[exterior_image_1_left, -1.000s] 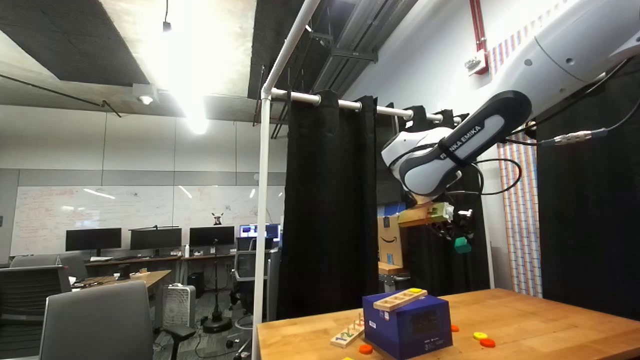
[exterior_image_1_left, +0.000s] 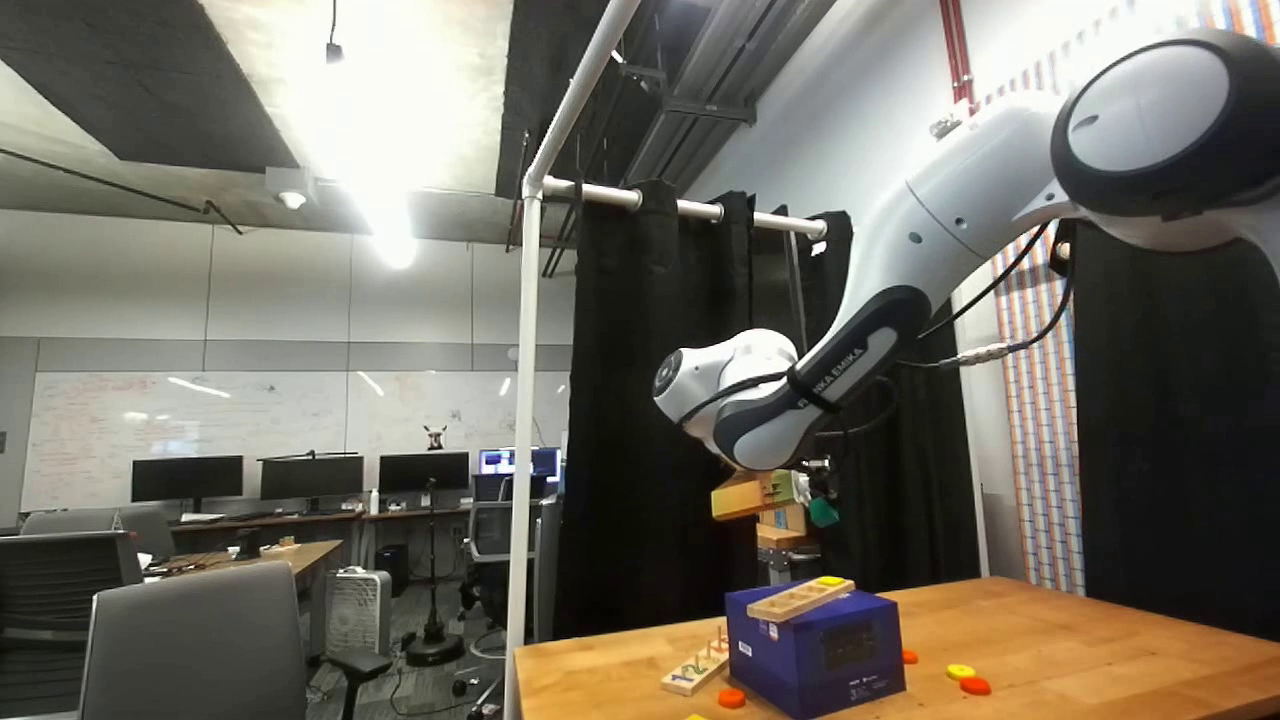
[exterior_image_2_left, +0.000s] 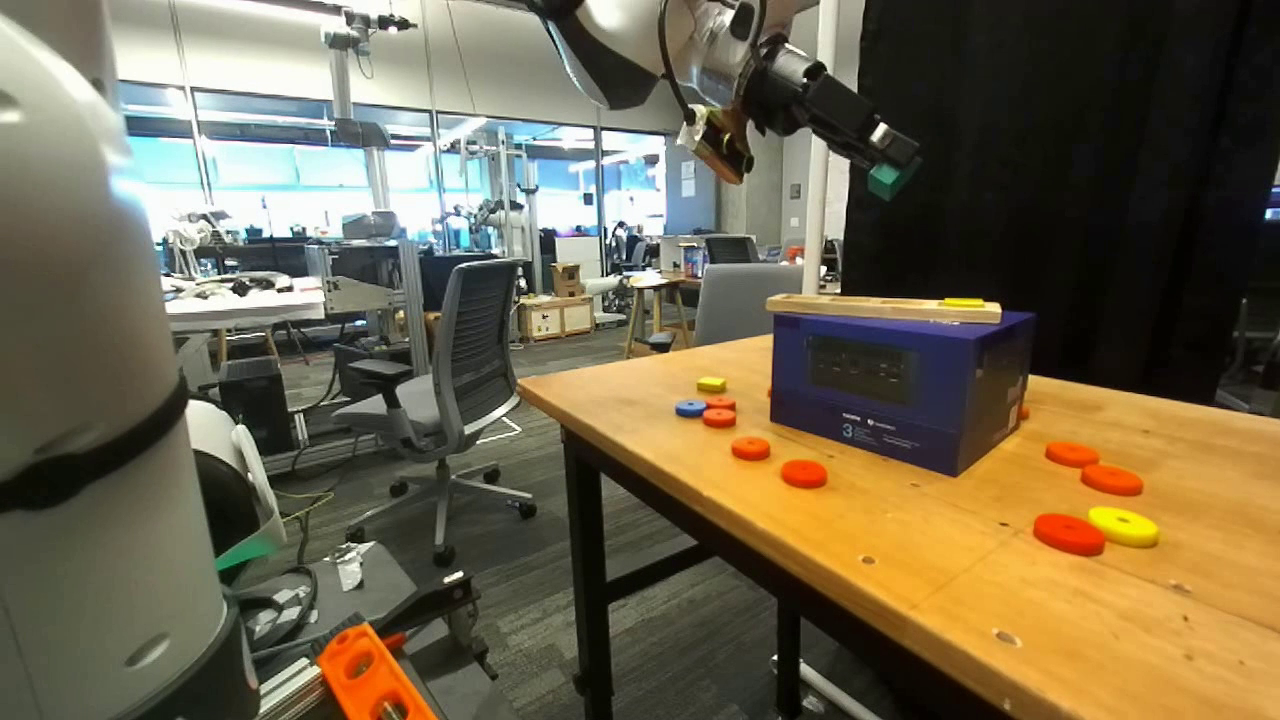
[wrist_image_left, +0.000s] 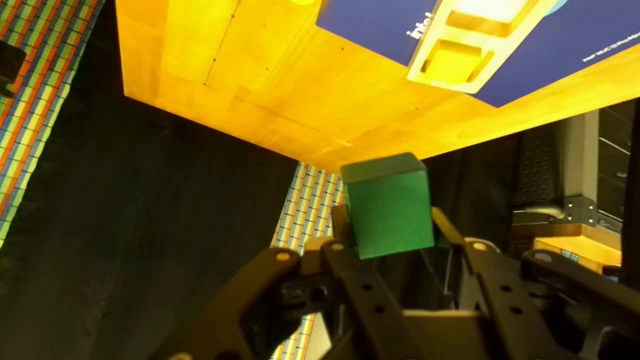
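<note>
A green block (wrist_image_left: 390, 210) is clamped between the fingers of my gripper, which is shut on it. In exterior view 1 the gripper (exterior_image_1_left: 816, 490) holds the block (exterior_image_1_left: 823, 512) in the air above the blue box (exterior_image_1_left: 816, 654). Across the top of that box (exterior_image_2_left: 888, 384) lies a wooden tray (exterior_image_2_left: 840, 307) with a yellow piece (exterior_image_2_left: 963, 302) in one end. From the wrist view, the tray (wrist_image_left: 418, 67) shows recessed compartments, the nearest with yellow at its bottom. The block is clear of both box and tray.
On the table, orange discs (exterior_image_2_left: 1068, 534) and a yellow disc (exterior_image_2_left: 1124, 526) lie right of the box. More discs, a blue one (exterior_image_2_left: 690, 408) among them, and a yellow block (exterior_image_2_left: 711, 384) lie left. A numbered peg board (exterior_image_1_left: 696, 670) sits beside the box.
The arm has swung left and a little lower in exterior view 1, carrying the green block from right of the box to above it. Things on the table have not moved.
</note>
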